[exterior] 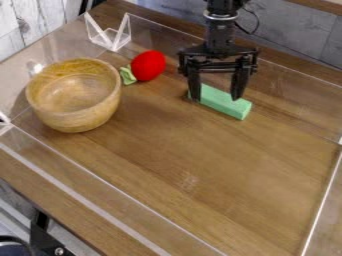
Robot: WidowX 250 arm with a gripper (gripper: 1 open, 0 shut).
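Observation:
The black gripper [218, 70] hangs at the top centre of the camera view, directly over a light green block [227, 106] lying on the wooden table. Its dark fingers reach down around the upper left part of the block; whether they touch it or hold anything cannot be made out.
A red rounded object [150, 63] with green at its lower left lies left of the gripper. A large tan bowl [71, 90] stands at the left. A clear V-shaped plastic piece [108, 34] is at the back left. The front and right of the table [214, 190] are clear.

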